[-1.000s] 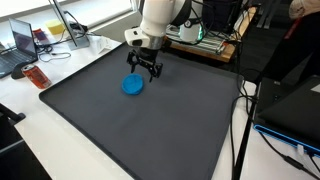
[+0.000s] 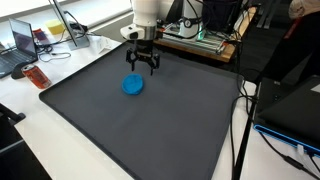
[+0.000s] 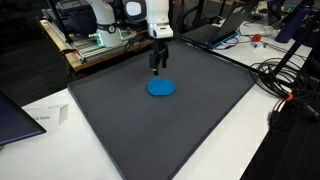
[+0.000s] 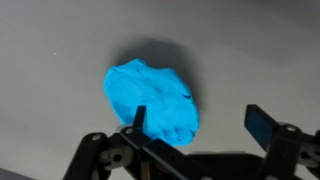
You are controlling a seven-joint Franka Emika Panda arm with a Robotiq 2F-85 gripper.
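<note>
A flat, roughly round blue piece with a lumpy surface (image 2: 133, 85) lies on the dark grey mat. It could be putty or cloth; I cannot tell which. In exterior view 2 this blue piece (image 3: 161, 88) lies in front of my gripper (image 3: 157, 60), which hangs above the mat with its fingers apart. Seen from the wrist, creases run over the blue piece (image 4: 155, 95), with part of its lower edge behind my left finger. My gripper is wide open and holds nothing; the right finger is over bare mat.
Bare mat (image 2: 150, 125) stretches widely around the blue piece. An orange-red can (image 2: 37, 76) and a laptop (image 2: 24, 40) stand off the mat to the left. Cables (image 3: 275, 72) lie beyond its far edge in exterior view 2.
My gripper has shifted slightly up and back from the blue piece in exterior view 1. The blue piece stays in the same place.
</note>
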